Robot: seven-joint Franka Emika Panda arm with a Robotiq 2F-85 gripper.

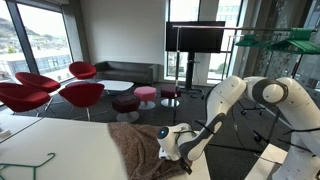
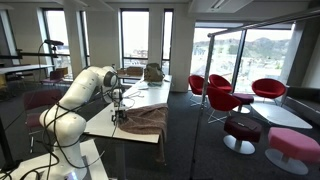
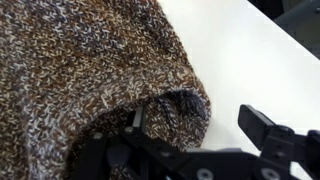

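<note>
A brown knitted garment point(image 1: 134, 138) lies rumpled on the white table point(image 1: 70, 140), near the arm. In the wrist view the knit point(image 3: 90, 60) fills the left side, and a folded edge curls up into an opening at the lower middle. My gripper stands open at this edge. One of its fingers point(image 3: 262, 125) is over bare table to the right of the knit; the other is partly hidden in the shadowed opening of the fold. I cannot tell how deep it reaches. In the second exterior view, the garment point(image 2: 147, 121) hangs over the table's edge.
A green hanger point(image 1: 30, 165) lies at the table's near left. More green hangers point(image 1: 290, 42) hang from a rack at the right. A bag point(image 2: 152, 73) stands at the table's far end. Much of the table left of the garment is clear.
</note>
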